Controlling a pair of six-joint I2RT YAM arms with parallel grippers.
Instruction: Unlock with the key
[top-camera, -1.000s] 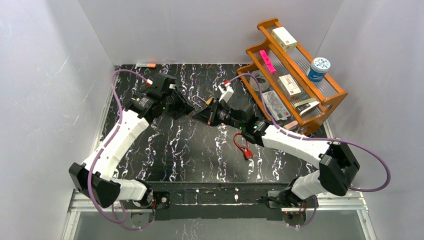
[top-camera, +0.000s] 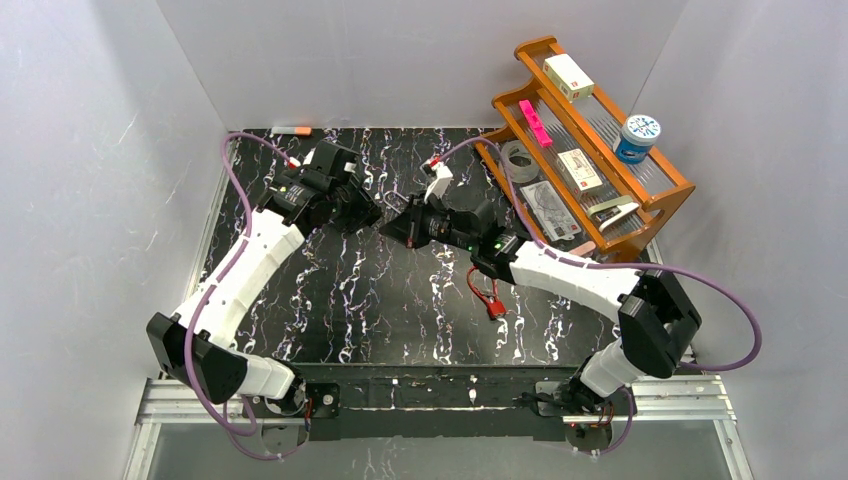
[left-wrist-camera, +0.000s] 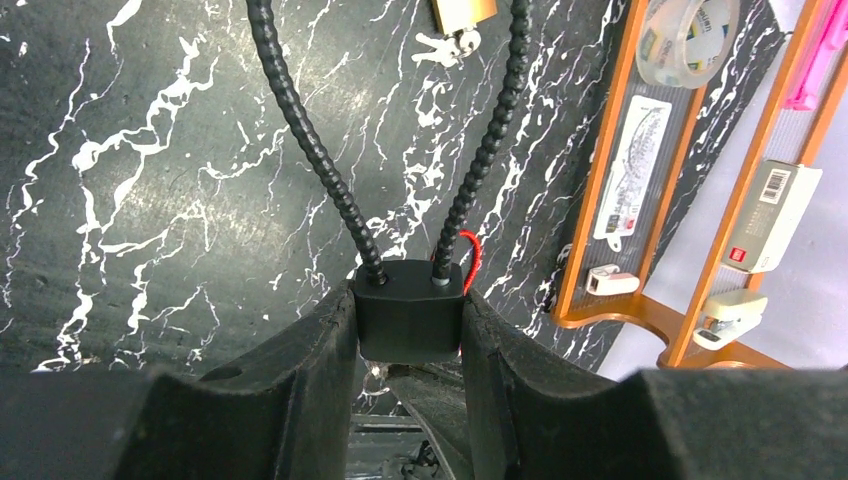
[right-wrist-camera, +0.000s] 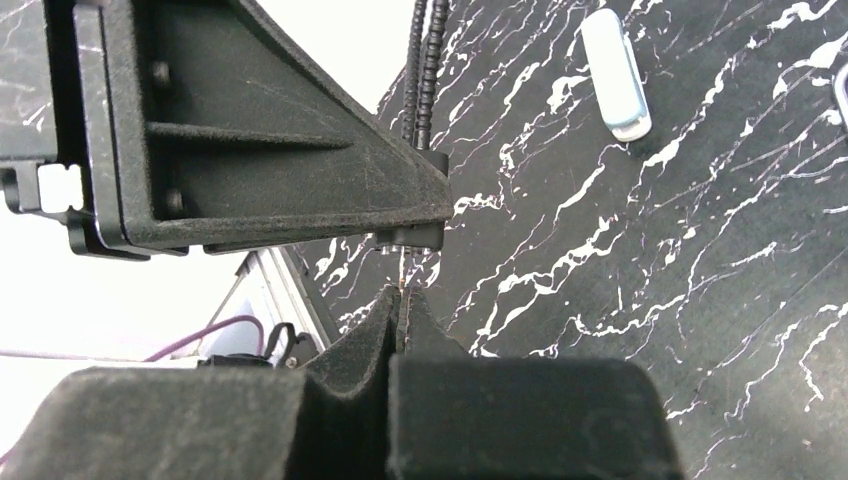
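A black lock body with two dark beaded cable ends is clamped in my left gripper, held above the marble table. In the right wrist view the lock stays between the left gripper's fingers, its underside toward my right gripper. That gripper is shut, pointing at the lock from close by. A thin metal strip, seemingly the key, spans the small gap between its fingertips and the lock's underside. How deep the key sits in the lock cannot be seen.
A wooden shelf with boxes and a jar stands at the right. A red-cabled piece lies on the table, a yellow block farther back. A light-blue capped item is also on the marble. The front-left table is clear.
The right gripper has shifted slightly left and turned at the wrist, and its elbow has swung left and up. My left arm has moved only slightly, still gripping the lock.
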